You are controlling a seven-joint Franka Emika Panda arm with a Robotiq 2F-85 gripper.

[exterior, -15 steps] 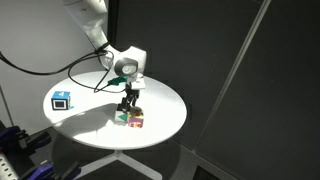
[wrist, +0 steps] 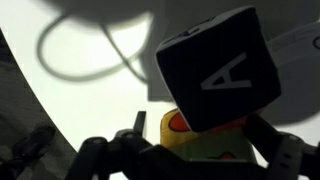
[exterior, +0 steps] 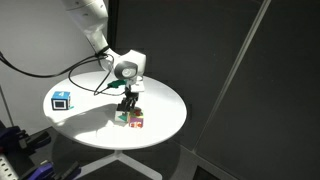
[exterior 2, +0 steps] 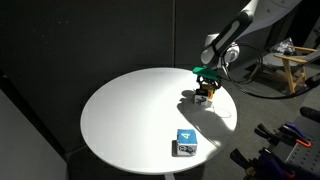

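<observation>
Near the front edge of the round table, my gripper (exterior: 129,104) points down over a small group of blocks. Its fingers stand apart. In the wrist view, a dark-looking block with a pale letter A (wrist: 228,84) lies ahead of the fingertips. Nearer, a colourful orange and green block (wrist: 205,145) shows in the space between my gripper's (wrist: 200,132) fingers; whether they touch it I cannot tell. From the front, a pale block with green (exterior: 121,117) sits beside a pink and orange block (exterior: 136,122).
A blue box-like block (exterior: 62,100) with a pale face stands apart on the left side of the white table (exterior 2: 125,110). Much of the tabletop is bare. A black cable (exterior: 40,75) loops beside the arm.
My gripper appears very slightly lower over the blocks than a second ago. The blocks look unmoved.
</observation>
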